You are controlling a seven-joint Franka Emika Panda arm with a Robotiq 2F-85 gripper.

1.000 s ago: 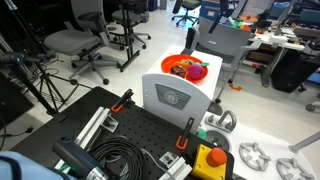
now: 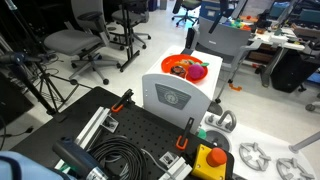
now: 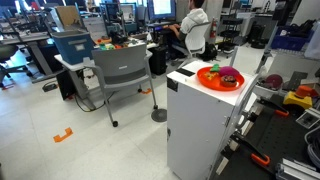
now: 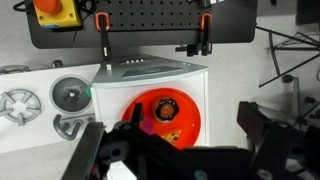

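Note:
A round red plate (image 4: 186,104) rests on a white surface, below my gripper in the wrist view. My gripper is open, its two dark, blurred fingers wide apart with nothing between them. On the plate lie a dark ring-shaped piece (image 4: 166,107), an orange wedge like a pizza slice (image 4: 173,137) and a purple piece (image 4: 148,126), partly covered by the left finger. In exterior view 2 the purple piece (image 3: 230,74) stands up from the plate, with a small green piece (image 3: 214,67) at the plate's edge.
Beside the plate is a toy sink (image 4: 70,95) with a faucet and a stove burner (image 4: 19,106). A yellow box with a red button (image 2: 211,161) sits near the black perforated base. A coiled black cable (image 2: 118,157) lies there too. Chairs stand beyond on open floor.

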